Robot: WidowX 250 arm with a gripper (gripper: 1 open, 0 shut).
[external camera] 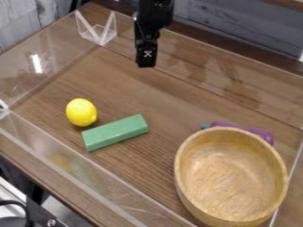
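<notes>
My black gripper [147,55] hangs at the top centre of the camera view, over the back of the wooden table; whether it is open or shut is hard to tell. On the table lie a yellow lemon-like object [81,112] at left, a green block [113,133] beside it, and a purple object [256,135] at right, partly behind a large wooden bowl [229,182].
A clear plastic V-shaped piece [97,30] stands at the back left. Clear bins or edges line the left side. The middle and back right of the table [201,84] are bare.
</notes>
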